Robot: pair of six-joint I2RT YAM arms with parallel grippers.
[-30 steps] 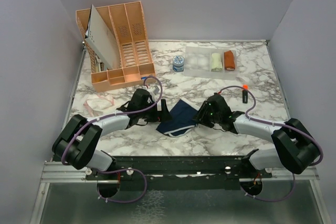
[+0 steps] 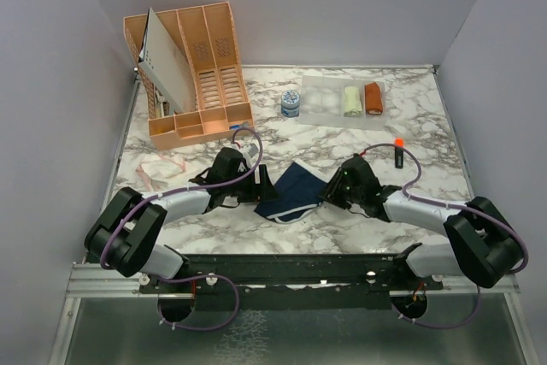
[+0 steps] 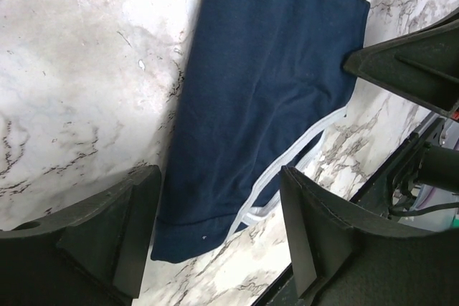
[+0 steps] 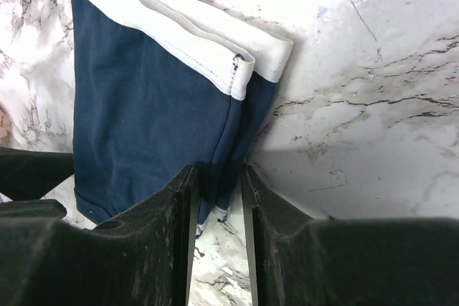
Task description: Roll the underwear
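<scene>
The navy underwear (image 2: pixel 296 190) with white trim lies folded into a narrow shape on the marble table between my grippers. In the left wrist view its body (image 3: pixel 244 84) runs under my left gripper, which is open, with fingertips (image 3: pixel 147 195) on either side of the cloth's near end. My right gripper stands partly open at the other side. Its fingertips (image 4: pixel 188 184) are a small gap apart, with the cloth's folded edge (image 4: pixel 226 170) showing between them. The white waistband (image 4: pixel 172 34) lies beyond, at the upper left.
A clear tray (image 2: pixel 320 100) holds a green roll (image 2: pixel 352 101) and an orange roll (image 2: pixel 373 98). Behind the left arm stand a peach plastic organiser (image 2: pixel 192 66) and a blue can (image 2: pixel 291 103). A pale cloth (image 2: pixel 161 168) lies at left; a marker (image 2: pixel 399 154) lies at right.
My left gripper's fingers have drawn closer together over the past second. The right gripper has shifted slightly to the right, its fingers nearer each other. The underwear looks unmoved.
</scene>
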